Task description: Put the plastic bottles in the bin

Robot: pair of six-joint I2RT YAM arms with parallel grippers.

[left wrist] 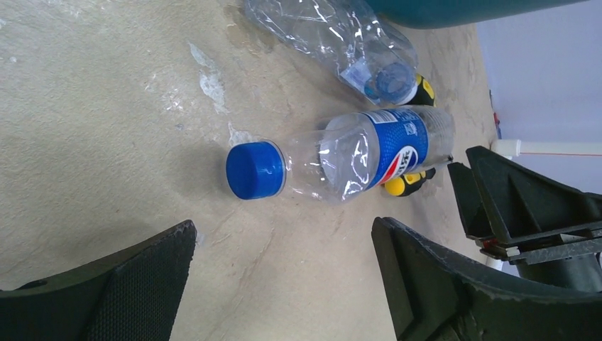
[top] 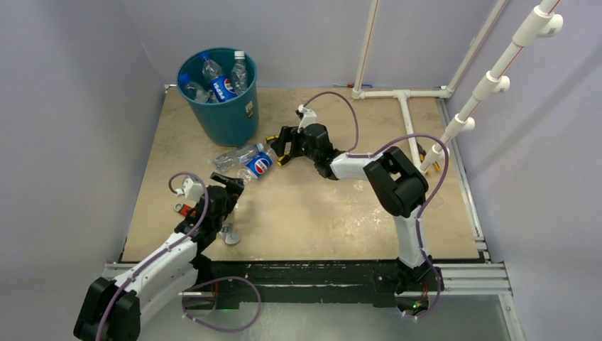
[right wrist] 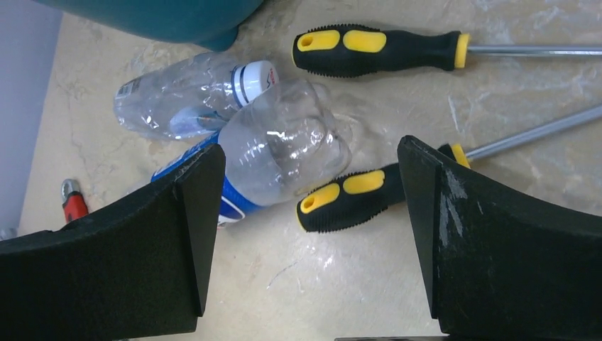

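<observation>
A teal bin (top: 225,121) at the back left holds several bottles. Before it lie two bottles: a Pepsi bottle (left wrist: 387,148) with blue cap and a clear crumpled bottle (right wrist: 170,99). My left gripper hangs open near the Pepsi bottle's cap, nothing between its fingers. My right gripper is open above the Pepsi bottle's base and a screwdriver handle (right wrist: 355,199), apparently holding nothing.
A second screwdriver (right wrist: 376,50) lies near the bin. A red-handled tool (right wrist: 74,206) and a metal tool (top: 231,236) lie by my left arm. White pipes (top: 406,121) stand right. The front middle is clear.
</observation>
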